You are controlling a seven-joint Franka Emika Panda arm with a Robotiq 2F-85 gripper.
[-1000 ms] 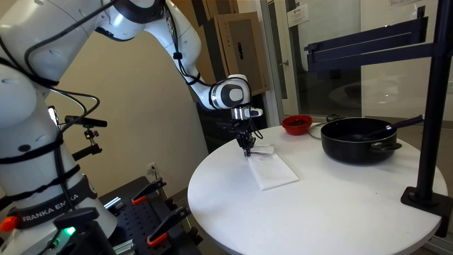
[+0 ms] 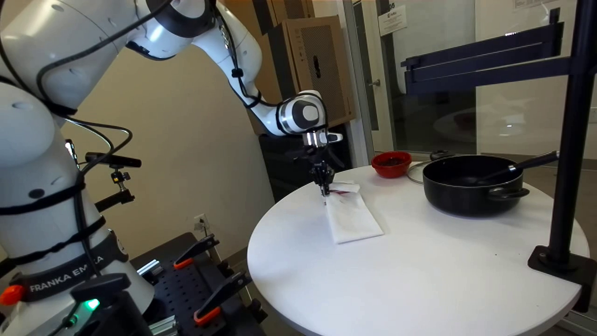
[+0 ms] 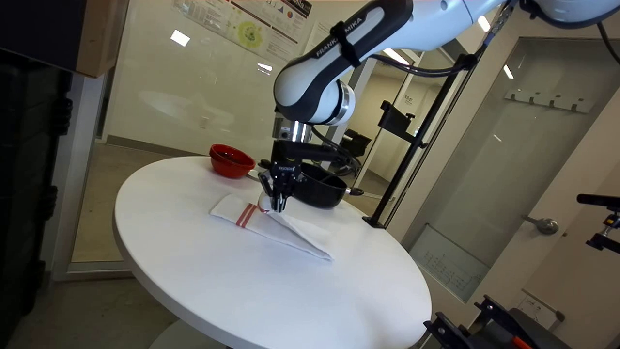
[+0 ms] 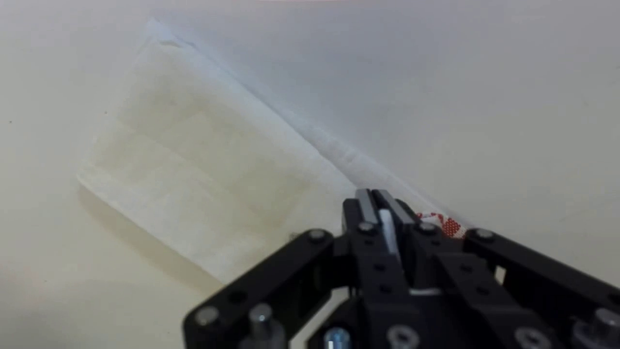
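A folded white cloth with red stripes (image 3: pixel 273 227) lies on the round white table, its striped end toward the bowl in the second exterior view. My gripper (image 2: pixel 325 194) is shut on the cloth near one edge, where a small part is bunched up. From the wrist, a strip of white fabric shows between the fingers of the gripper. Most of the cloth (image 4: pixel 215 163) spreads flat to the upper left there, while the arm's fingers hide part of the red pattern.
Toward the back of the table stand a red bowl (image 2: pixel 392 164) with dark contents and a black pot (image 2: pixel 473 190) holding a utensil, a lid (image 2: pixel 417 172) between them. A black post (image 2: pixel 565 168) is clamped at the table's right edge. The front of the table is bare.
In exterior view 1 the gripper has shifted slightly up and away, and the cloth has slid the same way across the table with it. Bowl and pot have stayed put.
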